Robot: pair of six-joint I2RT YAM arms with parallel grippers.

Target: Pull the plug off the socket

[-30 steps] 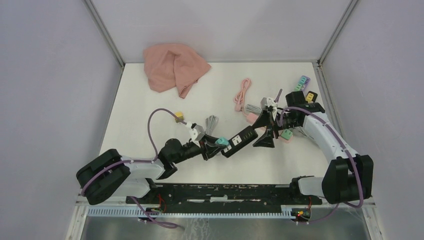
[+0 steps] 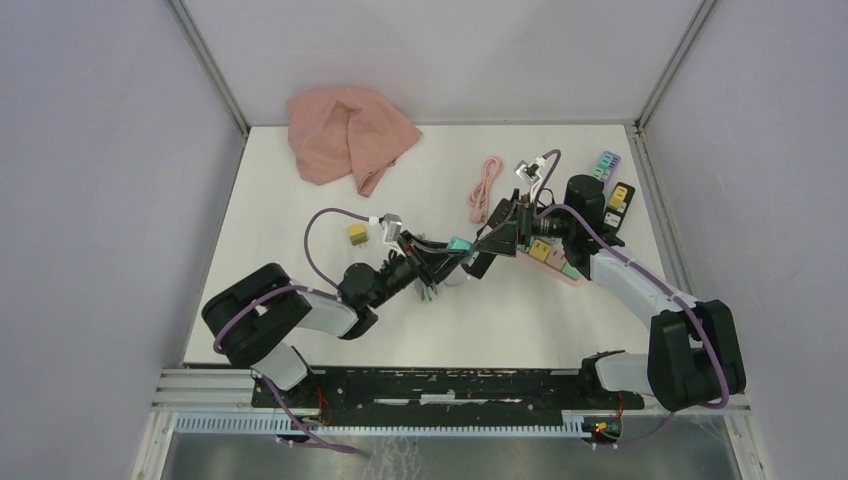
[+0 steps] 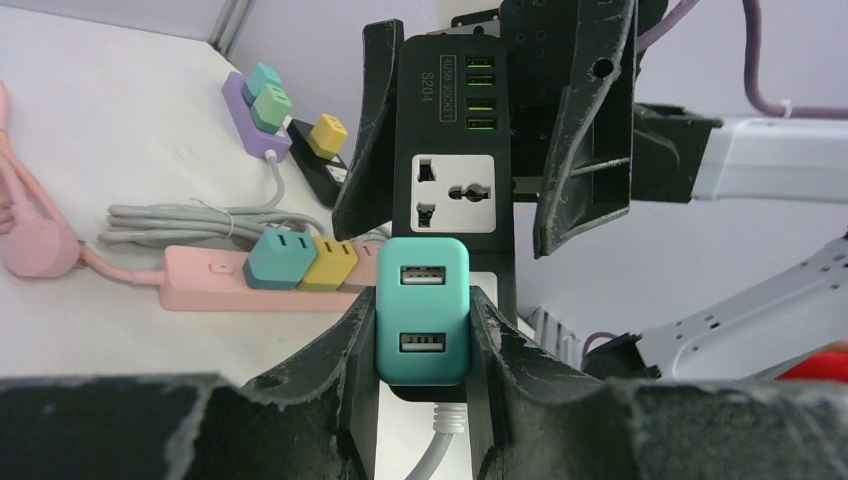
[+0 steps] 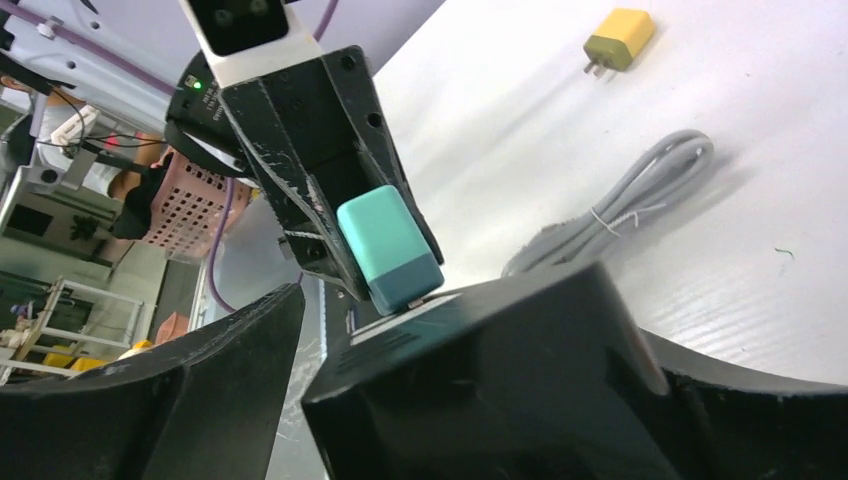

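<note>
In the left wrist view, my left gripper is shut on a teal plug (image 3: pixel 422 300) with two USB ports. The plug sits against the lower part of a black socket strip (image 3: pixel 450 110), which is held up above the table. From the right wrist view, the plug (image 4: pixel 385 240) meets the white outlet face of the strip (image 4: pixel 480 370), and its prongs are mostly hidden. My right gripper (image 2: pixel 507 230) is open, its fingers (image 3: pixel 372 130) on either side of the strip's upper part; a gap shows on one side at least.
A pink strip (image 3: pixel 215 275) with teal and yellow plugs lies behind, near a purple strip (image 3: pixel 250 125). A yellow plug (image 2: pixel 357 233) and grey cable (image 4: pixel 625 190) rest on the table. A pink cloth (image 2: pixel 345 130) lies at the back left; the front table is clear.
My left gripper has moved right and away from the front edge with plug and strip, the strip turning steeper. The right gripper has come in from the right to surround the strip.
</note>
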